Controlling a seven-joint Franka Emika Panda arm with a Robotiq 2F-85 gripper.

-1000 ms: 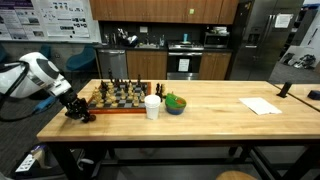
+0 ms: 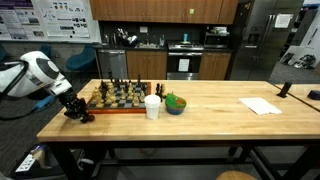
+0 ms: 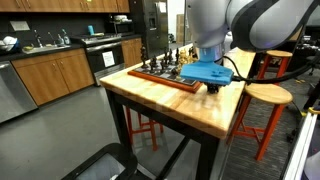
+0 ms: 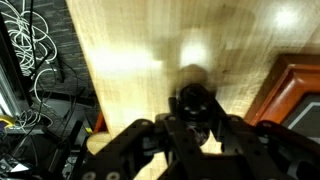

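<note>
My gripper [image 2: 82,117] is low over the near left end of the wooden table, beside the chessboard. In the wrist view, the gripper is shut on a dark chess piece [image 4: 194,98] with a rounded top, seen from above. Whether its base touches the table cannot be made out. The chessboard [image 4: 285,98] shows only its reddish-brown corner at the right of that view. Several dark and light pieces stand on the board [image 3: 160,77] in exterior view 2, where the arm partly covers the gripper [image 3: 212,89].
Right of the board stand a white container [image 2: 152,107] and a bowl with green contents [image 2: 175,105]. White paper [image 2: 260,106] lies farther right, with bare table between. The table's left edge is close to the gripper; cables [image 4: 30,45] lie beyond it.
</note>
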